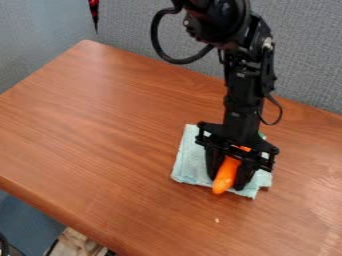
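Observation:
My gripper (pixel 229 175) is low over a pale mint cloth (pixel 190 160) on the right half of the wooden table, its black fingers on either side of an orange carrot (pixel 223 179). The carrot points toward the front of the table, and its upper part is hidden under the gripper body. Whether the fingers press on the carrot is hard to tell.
The wooden table (pixel 100 130) is clear on its left and middle. Grey partition panels (pixel 307 60) stand behind it. Some clutter lies off the table at the lower left.

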